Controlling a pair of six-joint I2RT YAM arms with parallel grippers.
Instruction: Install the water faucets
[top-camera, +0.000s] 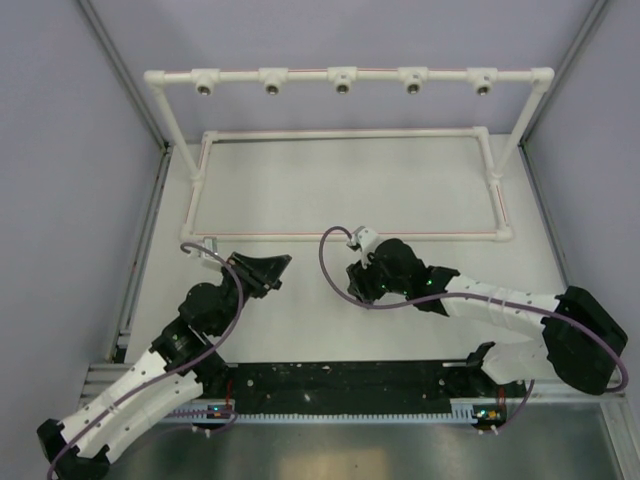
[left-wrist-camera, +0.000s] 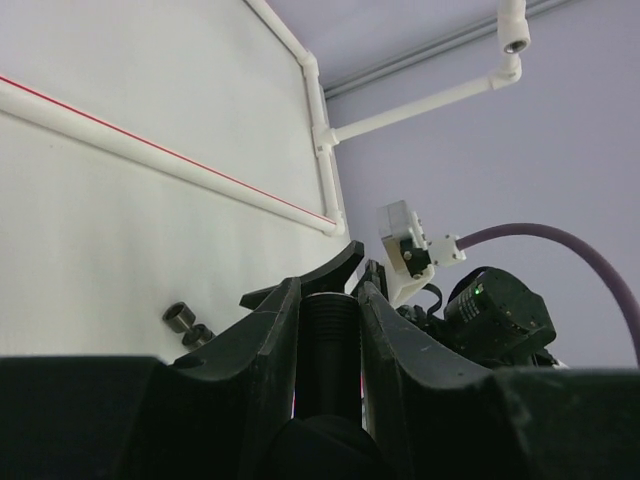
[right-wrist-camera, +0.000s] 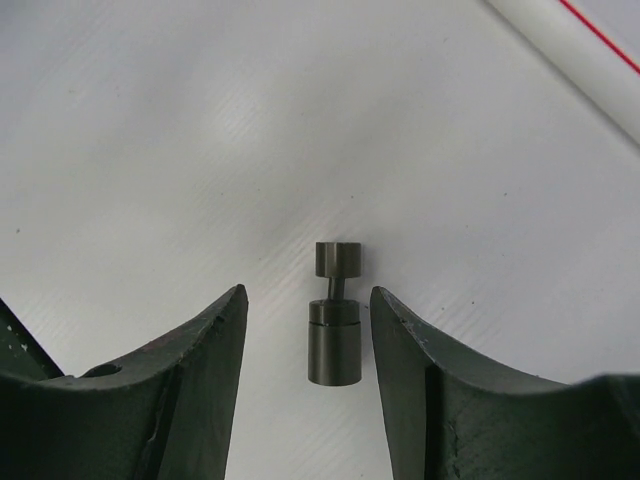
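A dark metal faucet (right-wrist-camera: 334, 345), with a narrow neck between two cylindrical parts, rests on the white board. My right gripper is open above it, the faucet showing between the fingers; whether they touch cannot be seen. From the left wrist view, the same faucet (left-wrist-camera: 180, 318) appears near the right arm's fingers. Another dark cylindrical faucet (left-wrist-camera: 328, 335) stands between the fingers of my left gripper, which is shut on it. In the top view the left gripper (top-camera: 284, 263) hovers left of the right gripper (top-camera: 360, 288).
A white pipe rack (top-camera: 440, 75) with several downward outlets (top-camera: 342, 82) spans the back. Its lower frame (top-camera: 340, 237) runs behind both grippers. Purple cables (top-camera: 470, 296) loop along the arms. The board's front middle (top-camera: 310, 330) is clear.
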